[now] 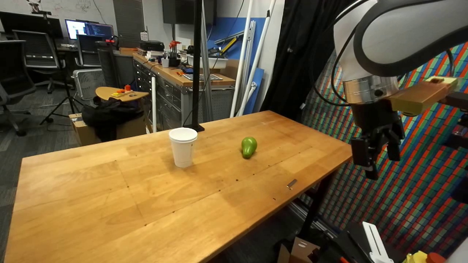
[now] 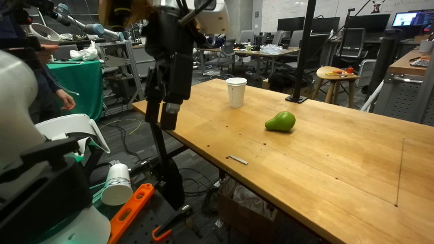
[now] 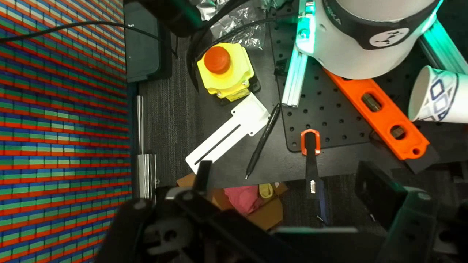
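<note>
On the wooden table (image 1: 131,197) stands an upright white paper cup (image 1: 182,149), also visible toward the far side in the second exterior view (image 2: 236,93). A green pear (image 1: 248,147) lies on its side to the right of the cup in the first exterior view; the second exterior view shows the pear (image 2: 281,121) nearer the camera than the cup. My gripper (image 1: 384,164) hangs off the table's right end, away from both objects. In the wrist view the gripper has its fingers wide apart, with nothing held between them. Neither the pear nor the upright cup appears there.
A small grey metal strip (image 2: 238,160) lies near the table edge. A black post (image 2: 302,53) rises from the table's far edge. Below the gripper are a yellow box with a red button (image 3: 226,70), an orange level (image 3: 377,114) and another paper cup (image 3: 443,96).
</note>
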